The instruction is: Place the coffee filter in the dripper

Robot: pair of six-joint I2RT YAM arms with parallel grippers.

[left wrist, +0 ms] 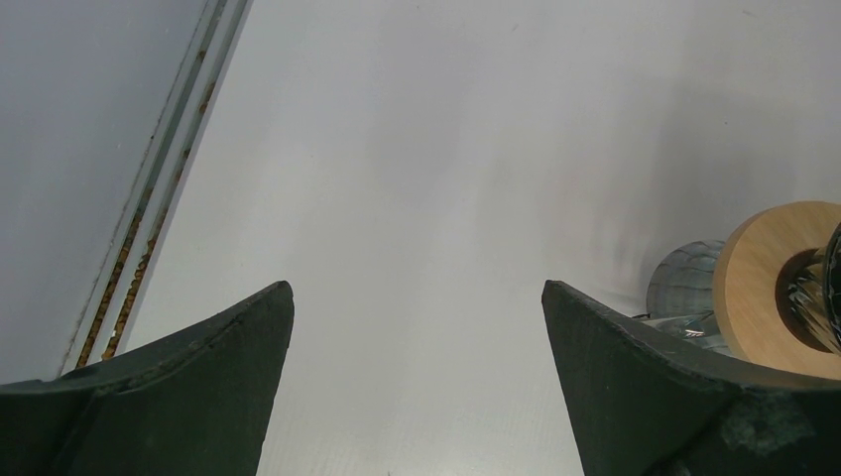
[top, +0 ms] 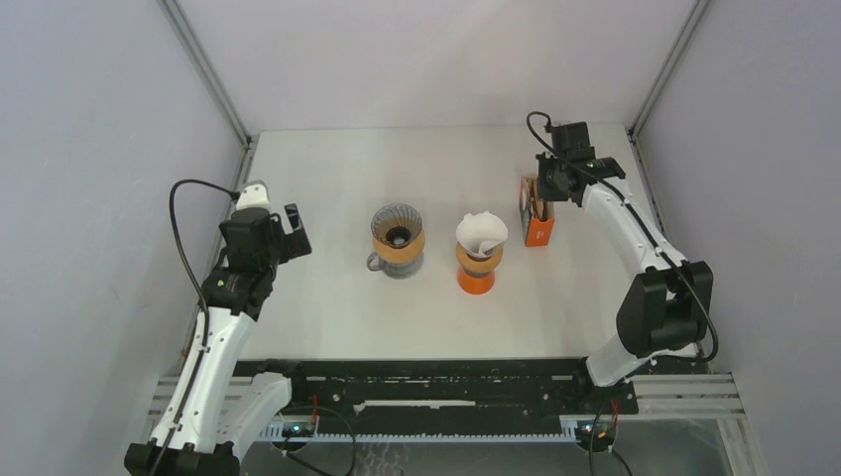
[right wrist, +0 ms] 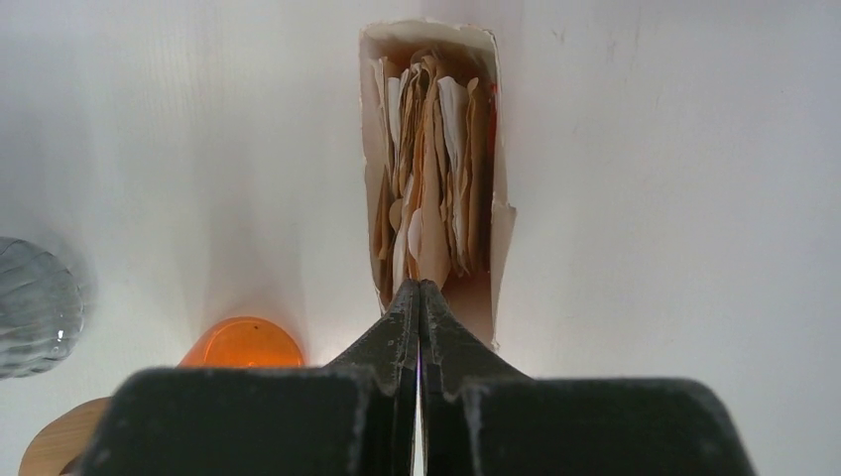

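Brown and white coffee filters (right wrist: 466, 149) stand packed on edge inside an orange box (top: 539, 231). Above the box's near end, my right gripper has its fingertips together, with no filter between them. A clear ribbed dripper with a wooden collar (top: 399, 228) sits empty on a glass server at the table's middle. To its right, a second dripper with a wooden collar (top: 479, 262) and orange base holds an opened white filter (top: 481, 231). My left gripper hangs wide open at the table's left, nothing between its fingers; the wooden collar (left wrist: 769, 297) shows at the right edge.
The white table (top: 327, 317) is clear in front and behind the drippers. A grey wall (top: 79, 149) closes the left side, with a metal rail (left wrist: 164, 188) along its foot. The server's handle (top: 374, 261) sticks out to the left.
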